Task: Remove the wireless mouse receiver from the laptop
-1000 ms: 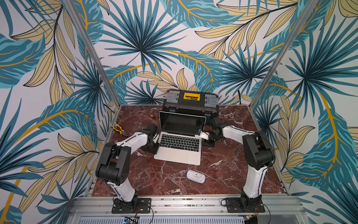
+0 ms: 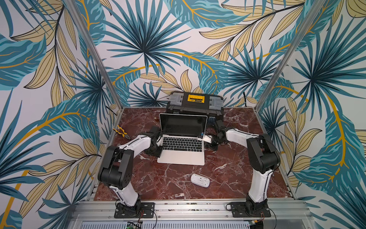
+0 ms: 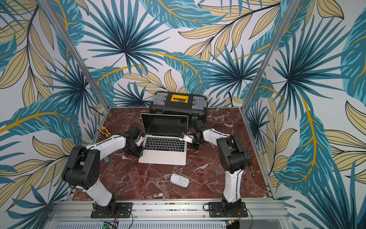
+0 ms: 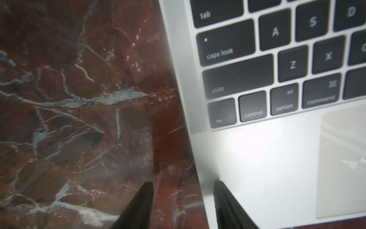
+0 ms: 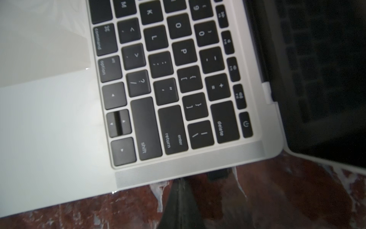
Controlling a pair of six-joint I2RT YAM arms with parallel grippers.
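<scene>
The silver laptop [image 2: 180,156] stands open on the table. Along its left edge, my left gripper stands open, one finger over or beside the palm rest and the other over bare marble, nothing held between them. My right gripper is shut with nothing visible between its fingertips, its tip at the laptop's right side beside the return key. A small dark piece [image 5: 217,173] shows just right of that tip at the laptop's edge; I cannot tell clearly what it is.
A toolbox [image 2: 194,100] stands behind the laptop. A white mouse [image 2: 200,180] lies in front of it. Yellow pliers [image 2: 121,131] lie at the back left. A screwdriver lies on the marble table [image 2: 228,175] near its right edge, beside the right arm.
The laptop has shifted left and turned, its right front corner moving back. The right arm has moved slightly left with it. The left arm looks almost unchanged.
</scene>
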